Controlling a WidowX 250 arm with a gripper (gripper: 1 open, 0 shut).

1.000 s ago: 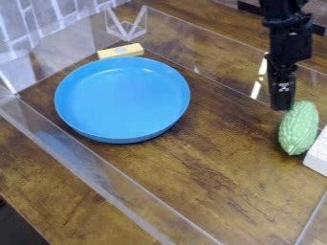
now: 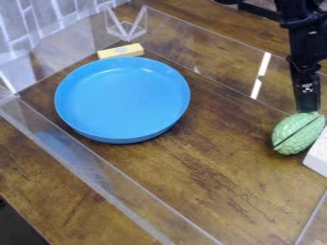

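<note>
My gripper (image 2: 305, 96) hangs at the right edge of the camera view, pointing down just above a green ribbed oblong object (image 2: 297, 133); it is open as far as shows, partly cut off by the frame. The green object lies on the wooden table beside a white block (image 2: 315, 163), which is partly out of view. A large blue plate (image 2: 121, 96) lies at the left of centre.
A cream block (image 2: 125, 53) lies behind the plate. Clear plastic walls (image 2: 128, 201) border the work area. The middle and front of the wooden table (image 2: 192, 191) are bare.
Over the last second my gripper has moved right above the green object, which now lies at a different angle. The plate has not moved.
</note>
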